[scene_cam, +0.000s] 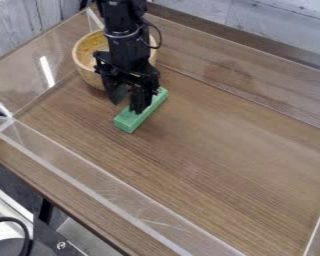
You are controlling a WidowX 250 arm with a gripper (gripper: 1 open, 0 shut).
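Note:
My black gripper (131, 88) hangs at the upper middle of the camera view, over a green oblong block (143, 117) on the wooden table. Its fingers reach down at the block's upper left part and partly cover it; whether they touch it, and how far apart they stand, I cannot tell. A light wooden round bowl (87, 52) stands just behind and left of the gripper, partly hidden by the arm.
The wooden table (216, 160) is clear to the right and in front. A light wall edge runs along the back right. Dark cables lie at the lower left corner.

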